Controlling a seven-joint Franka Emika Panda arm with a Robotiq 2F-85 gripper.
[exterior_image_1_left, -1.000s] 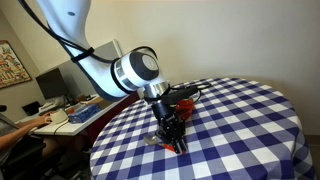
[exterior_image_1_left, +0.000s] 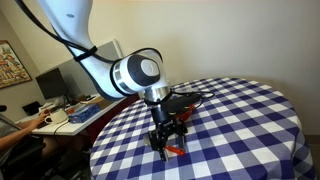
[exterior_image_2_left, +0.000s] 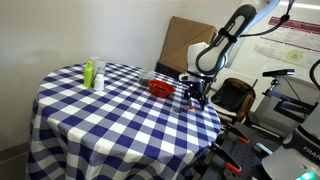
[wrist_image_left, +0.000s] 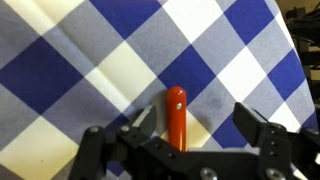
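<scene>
A red handle (wrist_image_left: 177, 118) with a small hole near its rounded end lies on the checkered cloth in the wrist view. My gripper is open, one finger on either side of the handle, which is nearer the left finger. The handle's lower part is hidden behind the gripper. From exterior view 1, the gripper (exterior_image_1_left: 171, 146) is low over the tabletop, with the red handle (exterior_image_1_left: 175, 150) showing at its fingers. In exterior view 2 the gripper (exterior_image_2_left: 195, 102) is at the table's right side.
A blue-and-white checkered cloth (exterior_image_2_left: 130, 125) covers the round table. A red bowl (exterior_image_2_left: 160, 90) stands near the gripper, a clear container (exterior_image_2_left: 147, 78) behind it. Green (exterior_image_2_left: 88, 74) and white (exterior_image_2_left: 98, 82) bottles stand farther left. Much of the cloth is clear.
My gripper has shifted slightly left in exterior view 1 and its fingers look more spread. More of the red handle shows than before.
</scene>
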